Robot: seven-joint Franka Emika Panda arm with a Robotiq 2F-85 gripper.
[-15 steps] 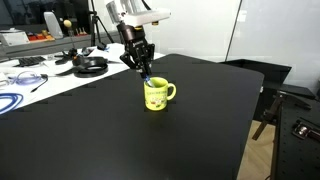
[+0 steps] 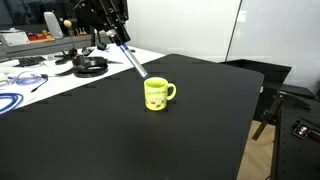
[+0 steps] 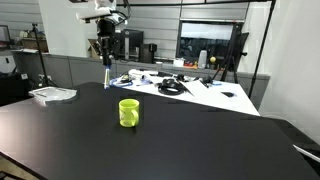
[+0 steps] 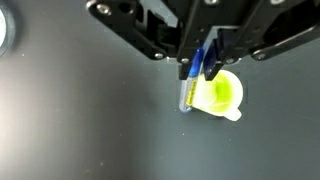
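Observation:
A yellow-green mug (image 2: 157, 94) stands upright on the dark table, its handle to the right in the first exterior view. My gripper (image 2: 119, 42) is shut on a blue-and-white marker (image 2: 134, 62). That marker hangs tilted, its lower end above and just left of the mug's rim in this view. The second exterior view shows the marker (image 3: 107, 76) up behind and left of the mug (image 3: 129, 113), clear of the table. From the wrist, the marker (image 4: 188, 92) runs out between the fingers, with the mug (image 4: 222, 94) beside and beyond it.
Black headphones (image 2: 90, 67) and blue cables (image 2: 10, 101) lie along the table's back left. A clear-looking tray (image 3: 53, 94) sits at the far left in the second exterior view. Around the mug, the tabletop (image 2: 210, 120) is bare.
The marker was down inside the mug a second ago. My gripper has since risen and moved left with it, and the marker is now out of the mug. The mug has stayed put.

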